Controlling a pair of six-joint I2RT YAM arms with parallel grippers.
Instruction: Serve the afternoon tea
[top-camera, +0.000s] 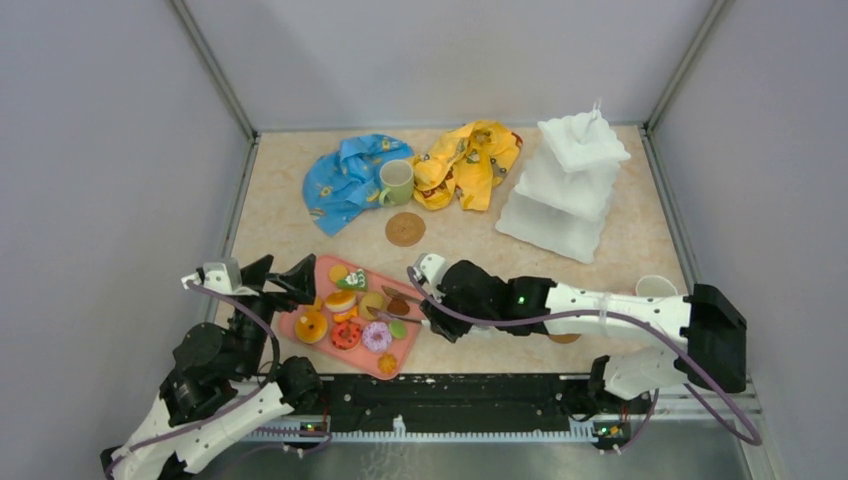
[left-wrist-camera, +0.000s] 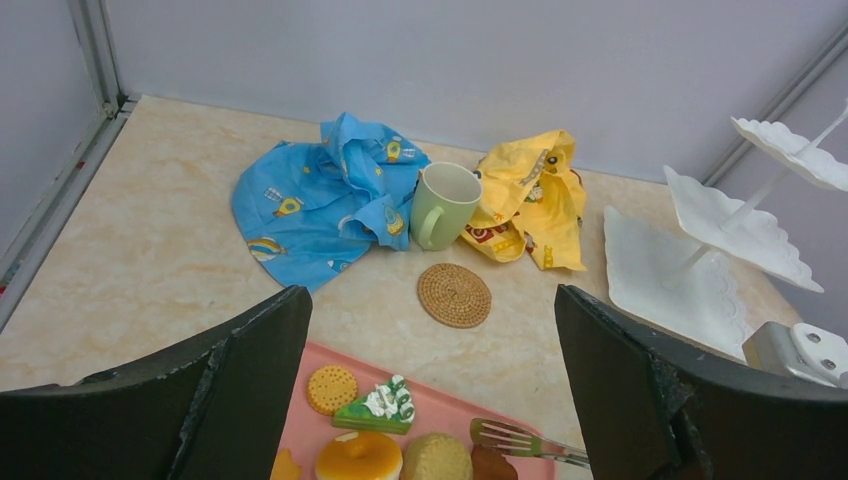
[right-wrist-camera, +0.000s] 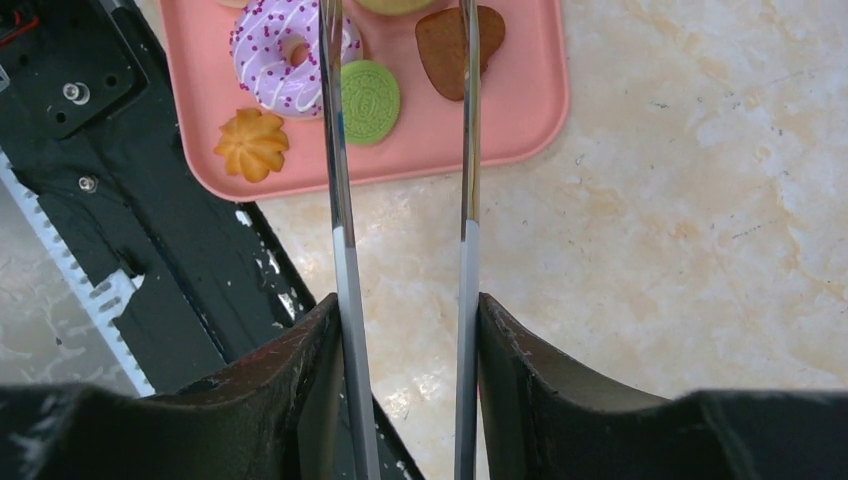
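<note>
My right gripper is shut on a pair of metal tongs (right-wrist-camera: 350, 300) with white grips. The tongs' prongs are spread apart and reach over the pink tray (right-wrist-camera: 520, 120), near a brown heart-shaped piece (right-wrist-camera: 447, 60) and a green round (right-wrist-camera: 370, 102). Also on the tray lie a purple iced donut (right-wrist-camera: 265, 65), a star-shaped cookie (right-wrist-camera: 250, 145) and several other treats. Nothing is between the fingers of my open left gripper (top-camera: 286, 278), above the tray's left end. At the back right stands a white three-tier stand (top-camera: 570, 185), its tiers empty.
A green mug (top-camera: 396, 178) stands between a blue cloth (top-camera: 345, 180) and a yellow cloth (top-camera: 480, 165) at the back. One coaster (top-camera: 405, 229) lies in front of the mug. A white cup (top-camera: 656, 287) sits at the right, behind my right arm. Free table lies before the stand.
</note>
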